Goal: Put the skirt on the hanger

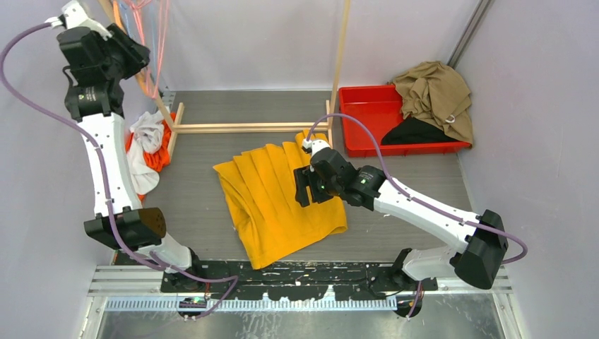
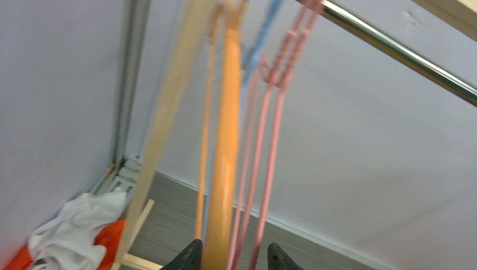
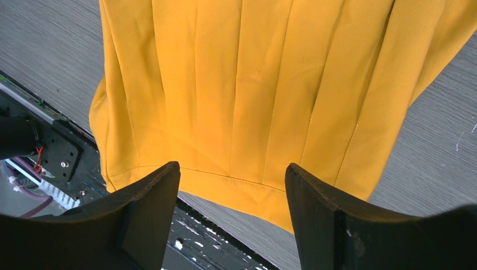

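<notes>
A yellow pleated skirt (image 1: 268, 212) lies flat on the grey floor, also filling the right wrist view (image 3: 264, 101). Coloured hangers (image 1: 157, 42) hang at the upper left. In the left wrist view my left gripper is shut on an orange hanger (image 2: 225, 152), with pink hanger strands (image 2: 273, 129) close by or between the fingers. My right gripper (image 1: 306, 191) hovers over the skirt, open with nothing between its fingers.
A wooden rack frame (image 1: 247, 128) stands behind the skirt, with a metal rail (image 2: 394, 45) above. A red bin (image 1: 364, 113) with brown and black cloth is at back right. White and orange cloths (image 1: 145, 155) lie at left.
</notes>
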